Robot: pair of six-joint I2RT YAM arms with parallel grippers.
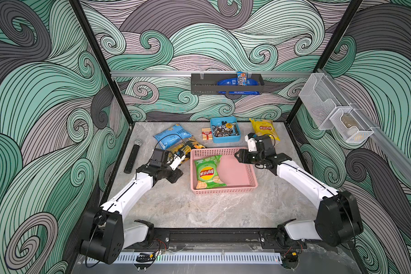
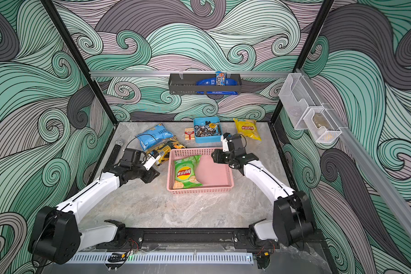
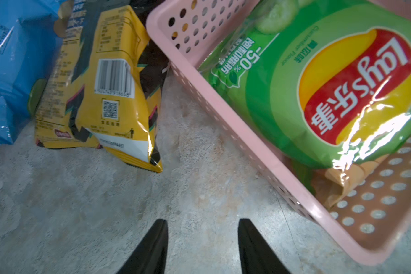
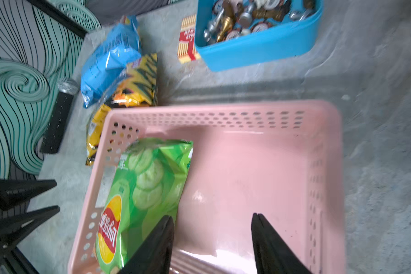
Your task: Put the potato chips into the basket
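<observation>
A green Lay's bag lies in the left part of the pink basket, whose right part is empty. A yellow Lay's bag lies at the back right; a blue bag and a black-and-yellow bag lie beside the basket's back left. My left gripper stands open over bare table left of the basket, with nothing between its fingers. My right gripper is over the basket, its fingers apart with nothing between them.
A blue box of small pieces and a small red-and-cream pack stand at the back. A microphone lies at the left edge. The front table is clear. Wire baskets hang at the right.
</observation>
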